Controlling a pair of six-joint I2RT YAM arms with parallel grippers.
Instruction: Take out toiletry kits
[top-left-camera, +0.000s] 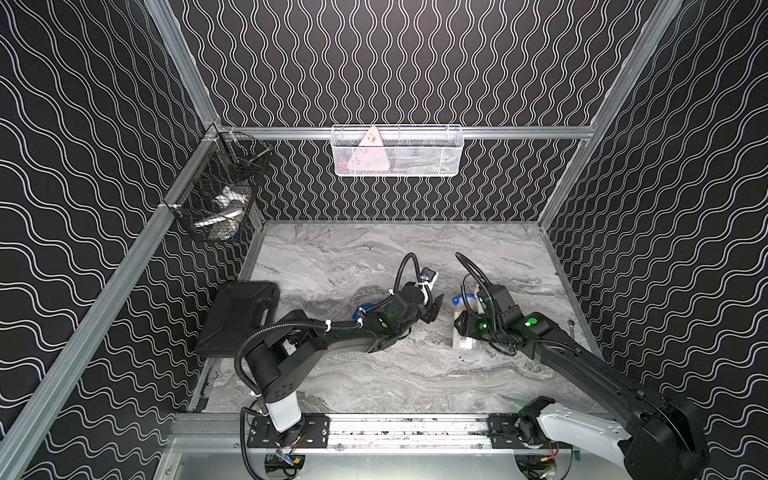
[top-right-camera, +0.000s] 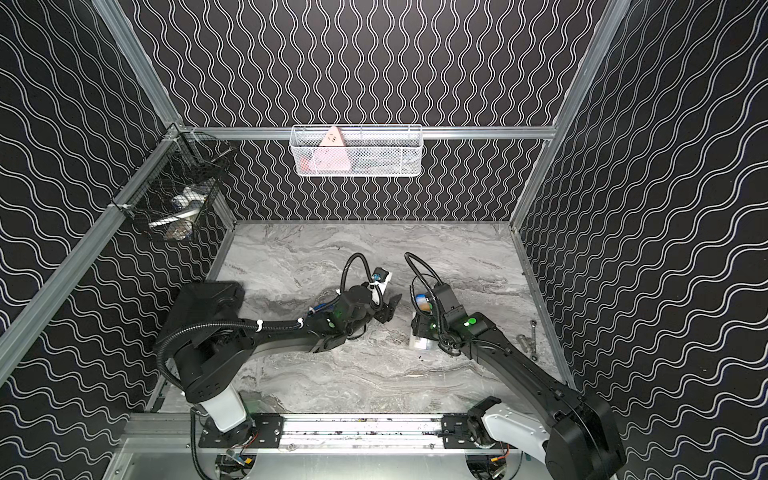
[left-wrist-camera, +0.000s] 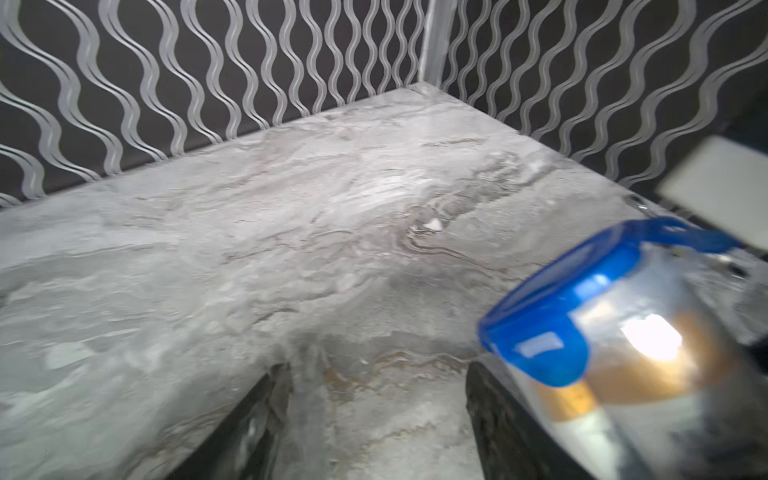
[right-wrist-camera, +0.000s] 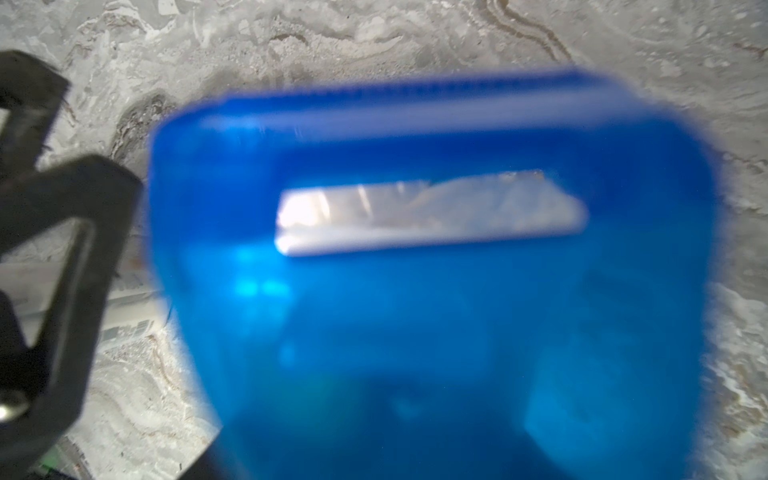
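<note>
A clear kit container with a blue lid (top-left-camera: 462, 300) is at my right gripper (top-left-camera: 465, 323), right of the table's middle. In the left wrist view the kit (left-wrist-camera: 588, 436) is tilted, showing an orange-and-white inside. Its blue lid flap (right-wrist-camera: 448, 312) fills most of the right wrist view and covers my right fingers, so their closure on it is unclear. My left gripper stands open and empty, its fingertips beside the kit. From above, the left gripper (top-right-camera: 390, 308) points toward the kit across a small gap. Something blue (top-left-camera: 362, 310) is partly hidden behind my left arm.
A white mesh basket (top-left-camera: 436, 164) with a pink wedge hangs at the back. On the left, a black wire basket (top-left-camera: 188, 220) holds items above a black case (top-left-camera: 236, 318). A wrench (top-right-camera: 533, 340) lies at the right edge. The back table area is clear.
</note>
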